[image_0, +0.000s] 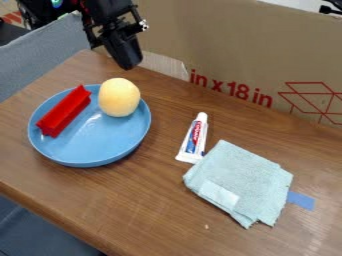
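My black gripper (127, 56) hangs at the top left, above and behind a blue plate (94, 148). It looks shut, with nothing visible between its fingers. On the plate lie a red bar-shaped object (63, 112) and a pale yellow round object (119, 97). Right of the plate is a white toothpaste tube (194, 138), and a folded light-blue cloth (238, 182) lies at the lower right.
A cardboard box (267, 50) stands along the back of the wooden table (147, 220). A grey padded surface borders the left side. The table's lower middle and the area right of the tube are clear.
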